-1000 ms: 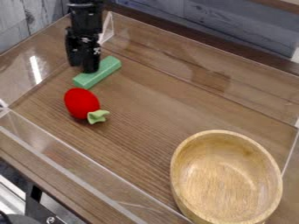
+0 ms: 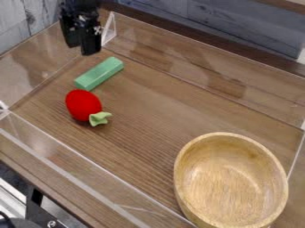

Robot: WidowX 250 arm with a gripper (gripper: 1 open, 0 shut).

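Note:
My gripper (image 2: pixel 82 43) hangs at the back left, dark and open, a little above and behind a green oblong block (image 2: pixel 99 73) lying on the wooden surface. I see nothing between its fingers. Nearer the front, a red object with a pale green top (image 2: pixel 85 106) lies on its side, apart from the block.
A large pale yellow bowl (image 2: pixel 230 178) sits at the front right. The middle and back right of the wooden surface (image 2: pixel 191 80) are clear. Low walls edge it at the back and left.
My gripper has moved up and slightly left, away from the green block. The block and the red object look unmoved.

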